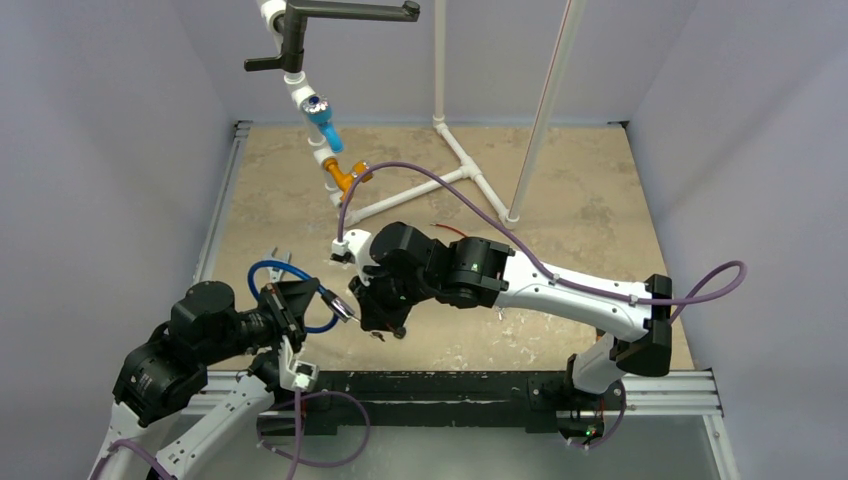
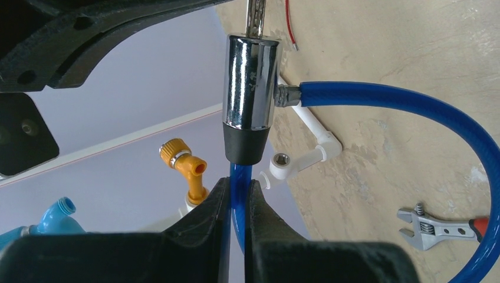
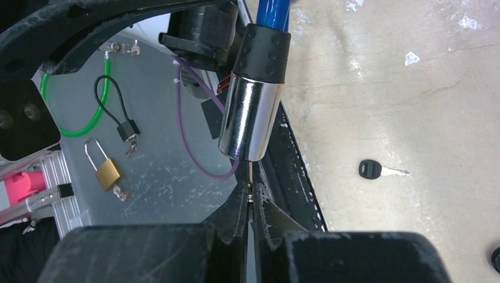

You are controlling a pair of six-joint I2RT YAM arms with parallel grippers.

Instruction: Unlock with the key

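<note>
A blue cable lock with a chrome cylinder [image 2: 252,82] hangs above the board, its cable looping off to the side. My left gripper is shut on the blue cable [image 2: 240,173], just behind the cylinder's black collar. At the cylinder's opposite end, a thin metal key [image 3: 250,173] reaches from my right gripper to the lock's end face. The right fingers are closed together around this key. How deep its blade sits in the lock is hidden. From above, both grippers face each other at the lock [image 1: 342,308].
A loose black-headed key [image 3: 370,169] lies on the board, and an adjustable wrench [image 2: 433,228] is below the cable loop. White pipes with an orange valve [image 1: 345,178] stand behind. A brass padlock [image 3: 108,174] rests on the grey floor.
</note>
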